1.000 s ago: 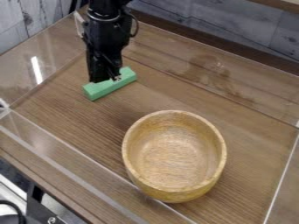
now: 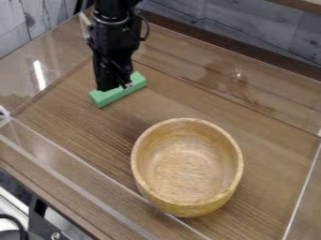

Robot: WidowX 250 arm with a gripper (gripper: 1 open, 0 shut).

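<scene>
My black gripper [image 2: 103,75] hangs over the upper left of the wooden table, just above and a little left of a green block [image 2: 120,88] that lies flat on the wood, angled from lower left to upper right. The gripper looks shut, with nothing visible between its fingertips; its tips are dark and small. The block's far part is partly behind the gripper.
A large round tan bowl [image 2: 187,201] sits at the front right of the table [image 2: 251,94]. The middle and back right are clear wood. A cable and the table's edge are at the lower left.
</scene>
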